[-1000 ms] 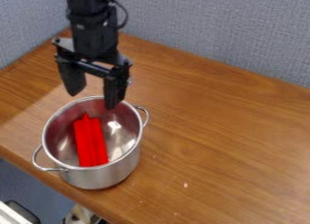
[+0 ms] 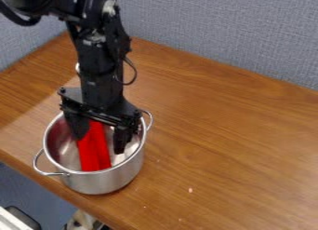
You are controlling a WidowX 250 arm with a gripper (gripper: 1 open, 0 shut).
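A silver pot (image 2: 114,178) with two wire handles stands near the table's front left edge. Inside it lies a long red object (image 2: 92,153). My black gripper (image 2: 99,133) has its fingers down inside the pot, around the upper part of the red object; whether they touch it or how far they stand open is hard to tell.
The wooden table (image 2: 230,155) is clear to the right and behind the pot. A grey wall (image 2: 230,33) runs along the back. The table's edge is at the lower left, with dark objects beyond it.
My gripper has moved down and toward the camera, from above and behind the pot to inside it over the red object. The pot has not visibly moved.
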